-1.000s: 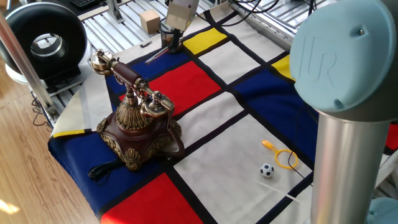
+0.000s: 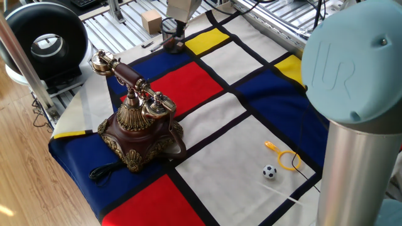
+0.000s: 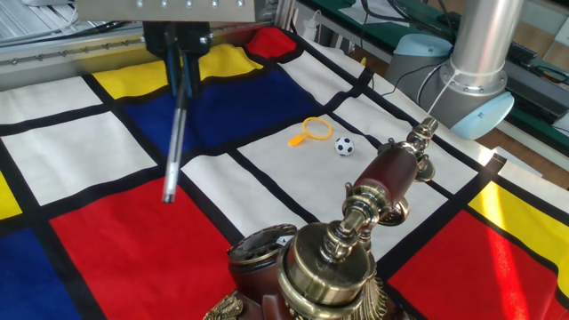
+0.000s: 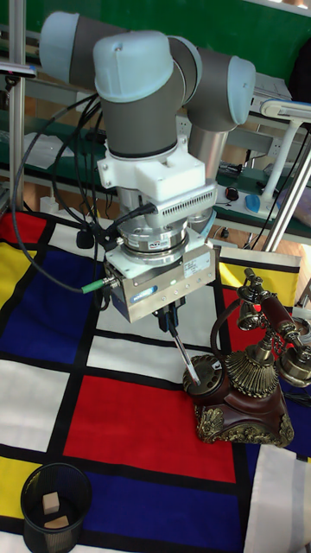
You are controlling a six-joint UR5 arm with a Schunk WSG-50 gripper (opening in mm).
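Observation:
In exterior view 2 my gripper (image 3: pixel 180 87) points downward, its black fingers shut on a thin silver rod (image 3: pixel 174 151). The rod slants down from the fingers, and its tip hangs over the patterned cloth; its height is hard to judge. An antique-style telephone (image 2: pixel 135 119) stands upright with its handset resting across the cradle. In exterior view 3 the rod's lower end overlaps the phone's dial (image 4: pixel 206 371) in the picture, but exterior view 2 shows the tip to one side of the phone.
A black mesh cup (image 4: pixel 34 488) holds wooden blocks. On a pale cloth panel lie a yellow ring with a handle (image 2: pixel 289 160) and a small football (image 2: pixel 269 171). A cardboard-coloured block (image 2: pixel 151 21) sits at the back. Much of the cloth's middle is clear.
In exterior view 1 the gripper and its rod have shifted slightly upward in the picture. The blue-capped arm joint has moved a little right. The phone, ring and football are unmoved.

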